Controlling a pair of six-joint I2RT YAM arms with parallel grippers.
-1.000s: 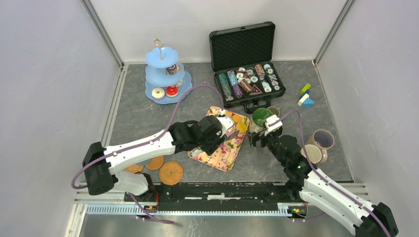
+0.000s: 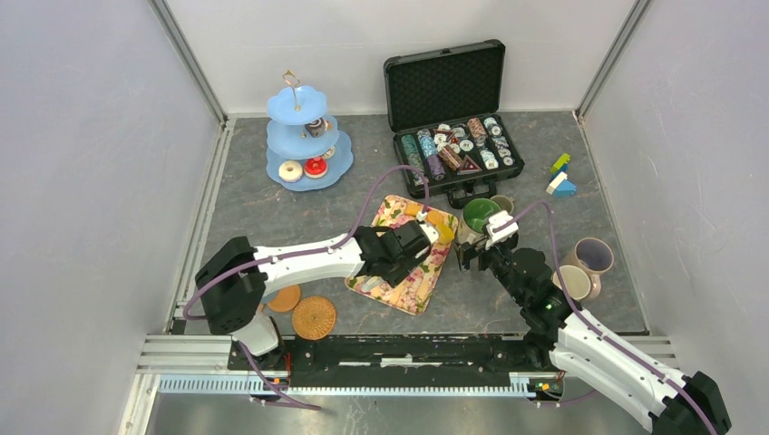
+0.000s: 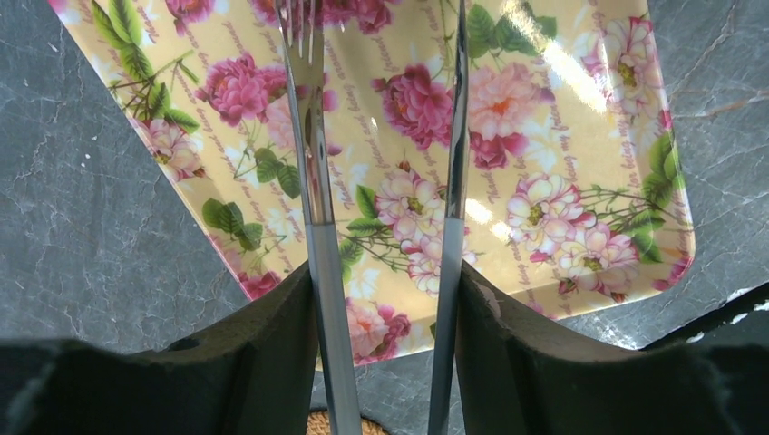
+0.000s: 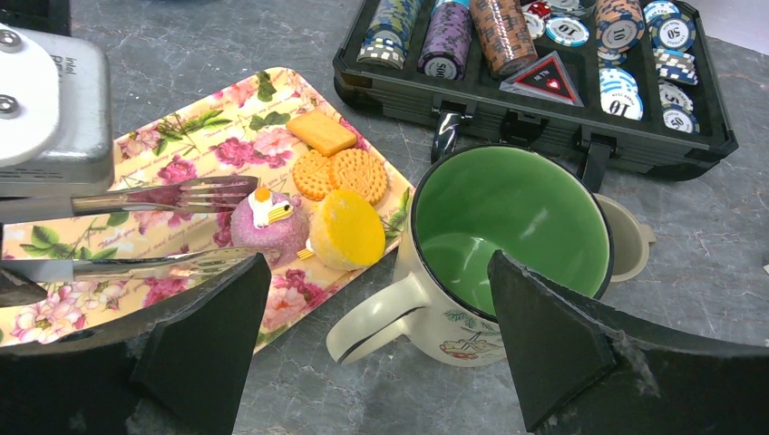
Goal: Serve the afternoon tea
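Note:
My left gripper is shut on two grey-handled utensils: a fork (image 3: 317,172) and a second utensil (image 3: 456,163) seen edge-on. They hang over the floral tray (image 3: 544,263); their height above it is hard to tell. In the right wrist view, the pink cake (image 4: 270,227) lies by the utensils' tips, beside a yellow cake (image 4: 347,229), round biscuits (image 4: 358,175) and a rectangular biscuit (image 4: 321,133). My right gripper is open beside the cream mug with a green inside (image 4: 467,340), whose handle points toward the left finger; nothing is gripped.
A blue tiered stand (image 2: 292,140) with doughnuts is at the back left. The open poker-chip case (image 2: 462,149) stands behind the mug. Two mugs (image 2: 594,256) and toy blocks (image 2: 562,188) are at the right. Woven coasters (image 2: 314,317) lie front left.
The left arm has swung right and its gripper has shifted slightly right and toward the front, over the tray. The right arm has stayed still.

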